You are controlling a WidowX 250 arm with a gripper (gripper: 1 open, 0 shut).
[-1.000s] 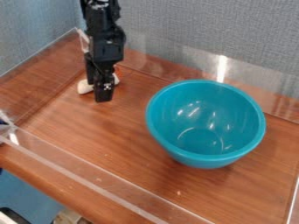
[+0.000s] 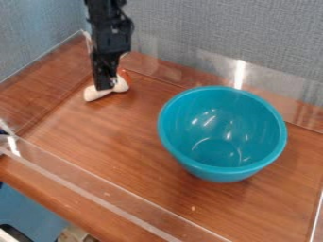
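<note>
My black gripper (image 2: 104,80) reaches down at the back left of the wooden table, its lower end at a white object (image 2: 98,93) with a small red part near its right end. The fingers are shut; whether anything is between them is hard to tell. A large teal bowl (image 2: 221,132) stands on the right half of the table, well apart from the gripper.
The wooden table (image 2: 139,170) is clear at the centre and front left. Grey walls (image 2: 228,38) with a clear strip along their foot bound the back and left. Clear edging runs along the front.
My gripper has moved up, and more of the white object's lower part now shows.
</note>
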